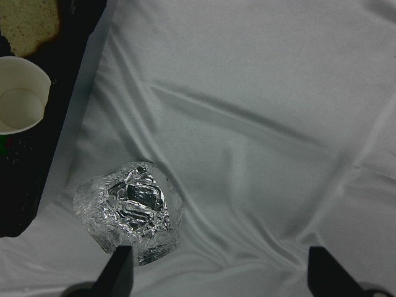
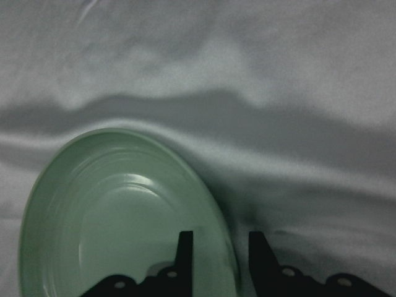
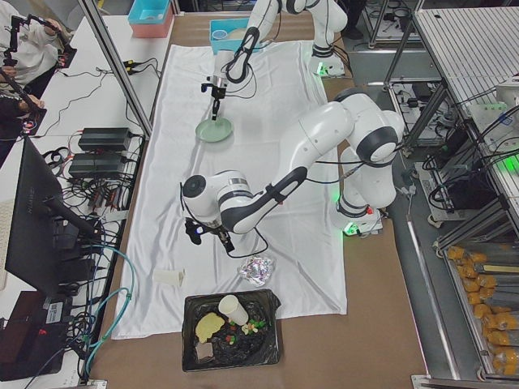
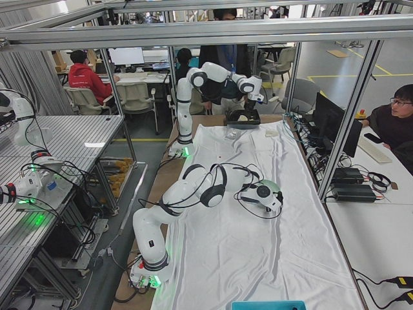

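A green plate (image 3: pixel 208 132) lies on the white cloth. My right gripper is over its rim, fingers apart either side of the edge with nothing seen held. My left gripper stands open above the cloth, near a crumpled foil bundle (image 1: pixel 127 207) and the black tray (image 1: pixel 28 185). In the tray are a white cup (image 1: pixel 21 99), a slice of bread (image 1: pixel 28 25) and small green pieces (image 3: pixel 251 327).
A pale flat piece (image 3: pixel 168 276) lies at the cloth's left side. A blue bin (image 3: pixel 219 28) stands at the far end. The cloth's middle is clear.
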